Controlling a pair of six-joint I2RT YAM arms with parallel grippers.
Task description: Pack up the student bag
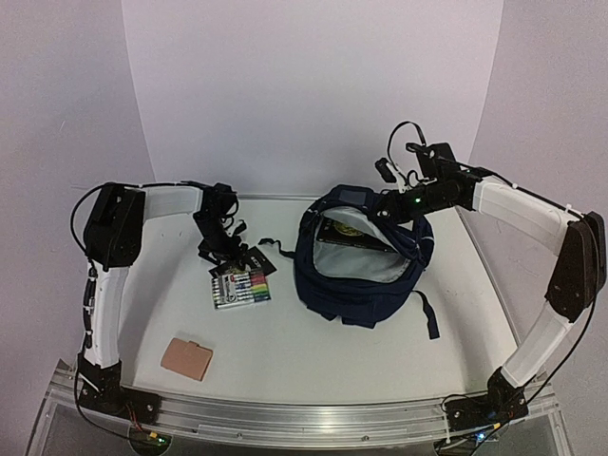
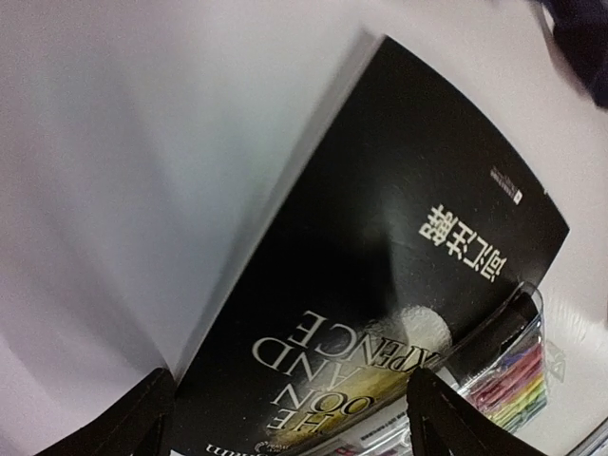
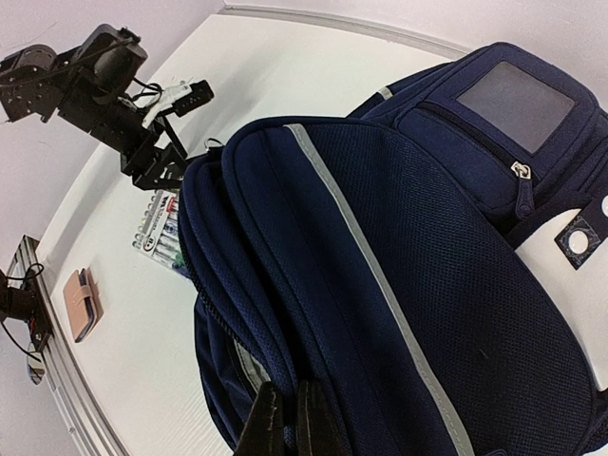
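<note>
The navy backpack (image 1: 366,299) stands on the table with its mouth open, a black book (image 1: 347,236) inside. My right gripper is shut on the fabric edge of the bag's opening. On the left, a black book (image 2: 408,180) with a moon picture lies on the table, partly hidden in the top view by my left gripper (image 1: 231,258). That gripper's fingers (image 2: 446,418) are wide apart at the book's near end. A clear case of coloured markers (image 1: 241,290) lies against the book, overlapping its edge in the left wrist view.
A pinkish-brown notebook (image 1: 186,359) lies at the front left, apart from everything. A loose strap (image 1: 275,247) of the bag reaches toward the book. The front middle of the table is clear.
</note>
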